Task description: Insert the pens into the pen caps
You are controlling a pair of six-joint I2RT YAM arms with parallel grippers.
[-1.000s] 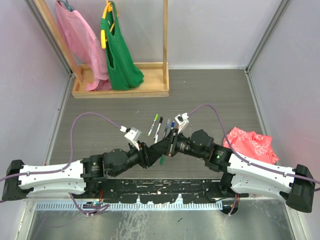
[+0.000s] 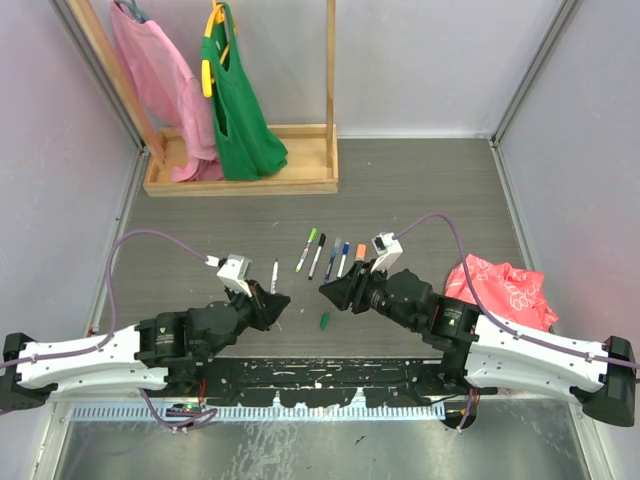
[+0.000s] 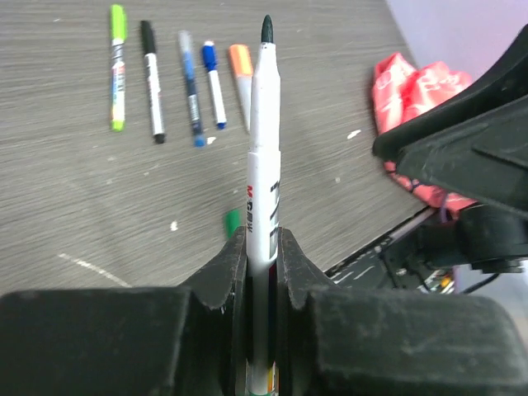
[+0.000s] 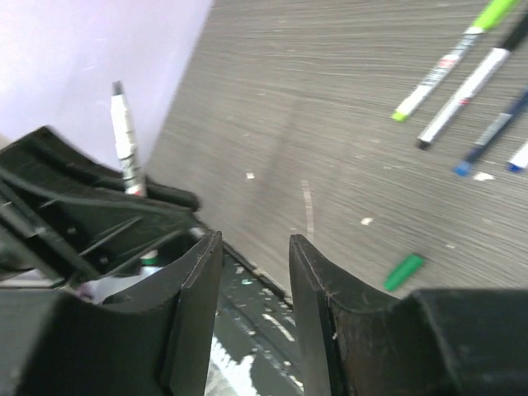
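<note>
My left gripper is shut on a white pen [image 3: 263,190] held upright, a dark tip at its top. My right gripper is open, empty, to the right of it. On the table lie a green-capped pen [image 3: 117,66], a black pen [image 3: 153,91], a dark blue pen [image 3: 193,99], a blue-capped pen [image 3: 216,87] and an orange-capped pen [image 3: 243,78]. A small green cap [image 4: 403,271] lies apart, nearer the front edge.
A wooden rack [image 2: 305,180] with hanging clothes stands at the back. A red bag [image 2: 505,295] lies at the right. The table is clear either side of the pens.
The two grippers, which met at the middle, have moved apart, left to the left and right to the right. The left still carries the white pen.
</note>
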